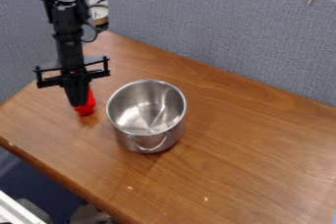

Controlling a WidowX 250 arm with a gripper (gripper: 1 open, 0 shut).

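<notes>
A black arm reaches down from the top left to my gripper [77, 92], whose fingertips are low over a red object [85, 104], covering much of it. The red object lies on the wooden table just left of a steel pot [147, 117]. The fingers look drawn together; whether anything is between them is hard to see.
The table [250, 159] is clear to the right of the pot and in front. Grey padded walls [223, 27] border the back and left. A white item [19, 208] sits off the table at the lower left.
</notes>
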